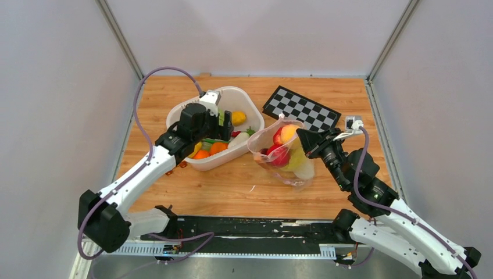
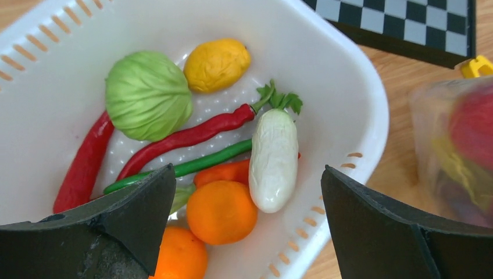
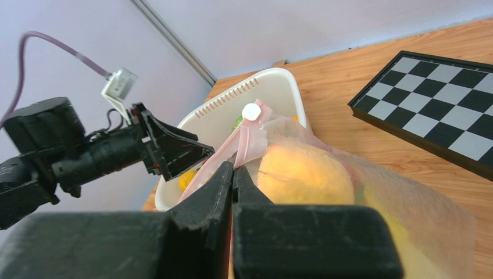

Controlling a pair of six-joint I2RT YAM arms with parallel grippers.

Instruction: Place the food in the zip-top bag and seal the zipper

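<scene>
The clear zip top bag (image 1: 297, 179) stands open on the table, with red, orange and yellow food inside. My right gripper (image 1: 299, 135) is shut on its rim; in the right wrist view the pink zipper strip (image 3: 252, 144) runs into the fingertips. A white slider (image 3: 251, 111) sits on that strip. Over the white basket (image 1: 251, 107) my left gripper is open and empty. Below it lie a white radish-like vegetable (image 2: 274, 160), an orange (image 2: 221, 213), a lemon (image 2: 217, 65), a cabbage (image 2: 149, 95) and a red chili (image 2: 192, 135).
Behind the bag lies a checkered board (image 1: 302, 109). A small yellow item (image 2: 478, 67) shows beside it. The table's front (image 1: 227, 197) is clear. The basket's right wall comes close to the bag.
</scene>
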